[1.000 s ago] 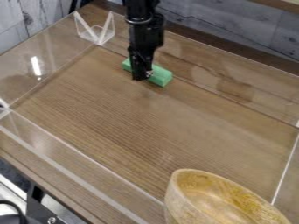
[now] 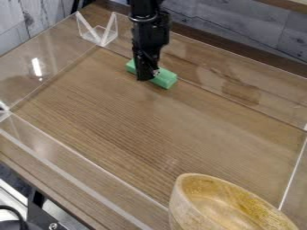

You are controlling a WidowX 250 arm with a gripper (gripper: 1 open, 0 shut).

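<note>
The black robot arm comes down from the top centre, its gripper (image 2: pixel 147 74) low over a green block (image 2: pixel 161 78) on the wooden table (image 2: pixel 132 135). The fingertips rest at the block's left part, touching it or just above it; the gripper looks shut, with nothing clearly between its fingers. The arm hides part of the block.
A cream-yellow bowl (image 2: pixel 228 211) stands at the bottom right. Clear plastic pieces lie at the upper left and left edge. A grey wall (image 2: pixel 252 31) runs along the back. Most of the middle and right of the table is bare.
</note>
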